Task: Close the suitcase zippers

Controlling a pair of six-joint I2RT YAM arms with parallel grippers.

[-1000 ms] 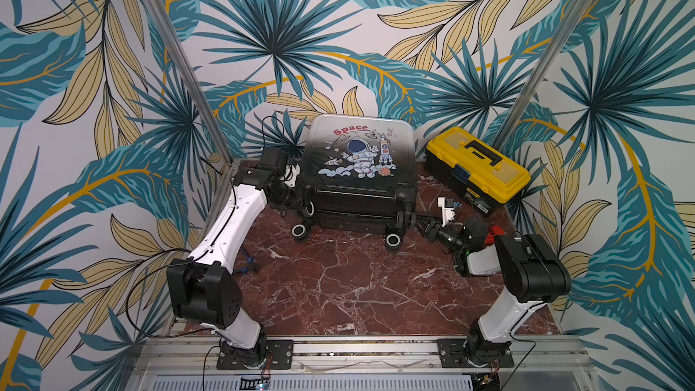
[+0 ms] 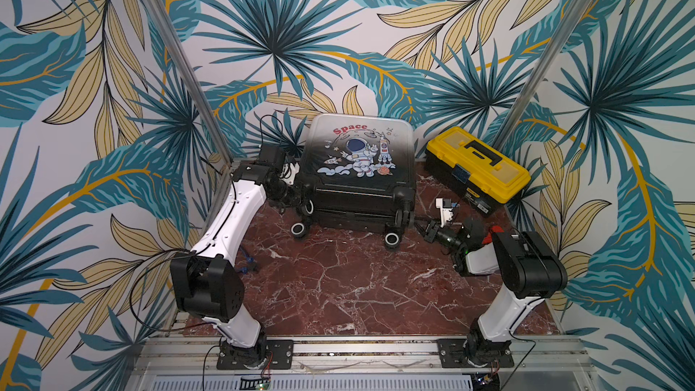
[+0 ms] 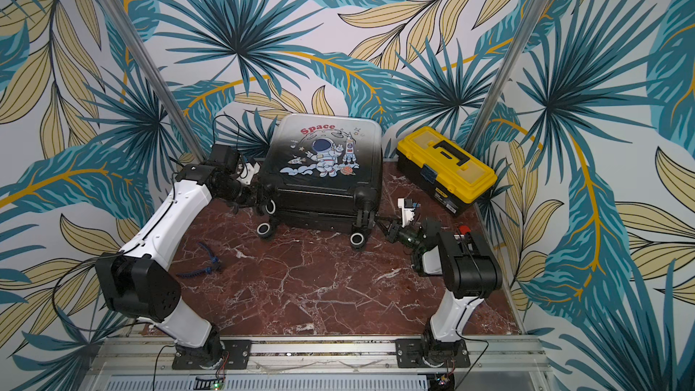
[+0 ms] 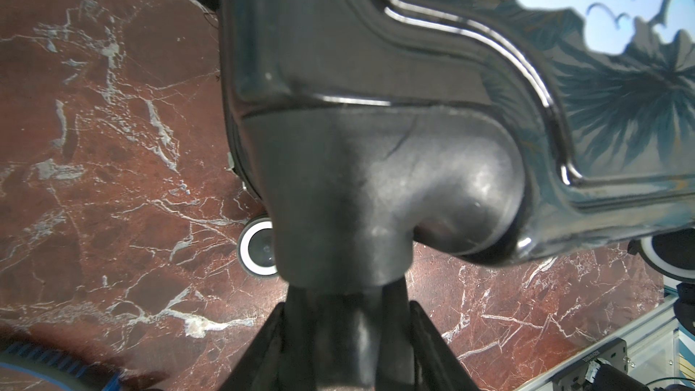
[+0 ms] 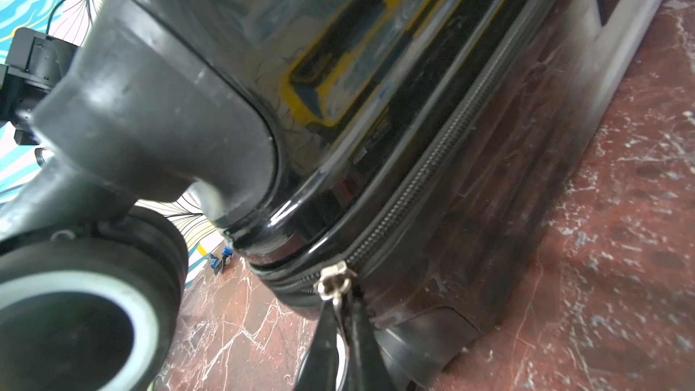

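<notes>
The black suitcase (image 2: 354, 186) with a space print lies on the red marbled table, its wheels toward the front. In the left wrist view my left gripper is shut around a dark wheel mount (image 4: 347, 246) at its near left corner. A black zipper (image 5: 434, 159) runs along the suitcase's right side. The silver zipper slider (image 5: 334, 280) sits near the corner by the front right wheel (image 5: 72, 318). My right gripper is shut at the slider, its thin pull passing between the fingertips. The zipper's far end is hidden.
A yellow and black toolbox (image 2: 477, 166) stands right of the suitcase, behind my right arm. Something blue (image 3: 206, 260) lies on the table near my left arm. The front middle of the table is clear.
Both arms have shifted only slightly at their elbows. The suitcase has moved by a hair toward the left. Both grippers stay at their places on it.
</notes>
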